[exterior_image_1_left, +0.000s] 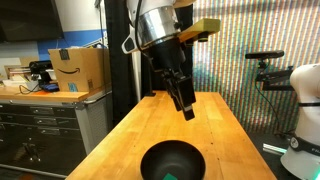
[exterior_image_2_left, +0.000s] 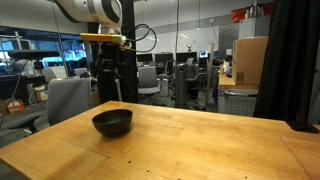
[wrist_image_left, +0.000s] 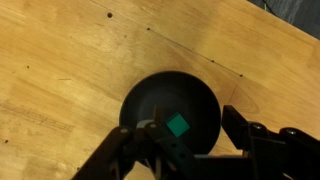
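A black round bowl (exterior_image_1_left: 173, 152) stands upright on the wooden table, and a small green block (exterior_image_1_left: 170, 177) shows inside it. From above, in the wrist view, the green block (wrist_image_left: 178, 125) lies on the floor of the bowl (wrist_image_left: 150, 92). My gripper (exterior_image_1_left: 186, 108) hangs well above the table over the bowl's area, pointing down and open. Its dark fingers reach in from the bottom of the wrist view, spread apart, with nothing seen held between them. In the second exterior view the bowl (exterior_image_2_left: 113, 121) sits below the arm, clear of it.
The wooden table (exterior_image_2_left: 200, 145) is bare around the bowl, with wide free room. A cardboard box (exterior_image_1_left: 79, 69) rests on a separate cabinet to the left, and a grey chair (exterior_image_2_left: 69, 100) stands beyond the table.
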